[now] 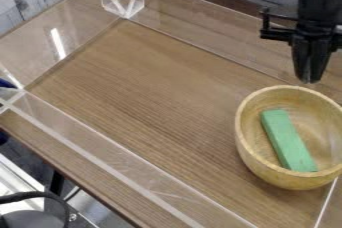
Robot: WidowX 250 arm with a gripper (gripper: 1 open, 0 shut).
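A wooden bowl (246,136) sits at the right of the table, holding a green bar-shaped object (287,141). My gripper (307,72) hangs above and behind the bowl at the upper right, its narrow tip pointing down, shut with nothing visible between its fingers.
The wooden table (154,102) is mostly bare to the left and middle. Clear plastic pieces (122,0) stand at the back left corner, and transparent strips run along the edges. A dark cable curls at the lower left.
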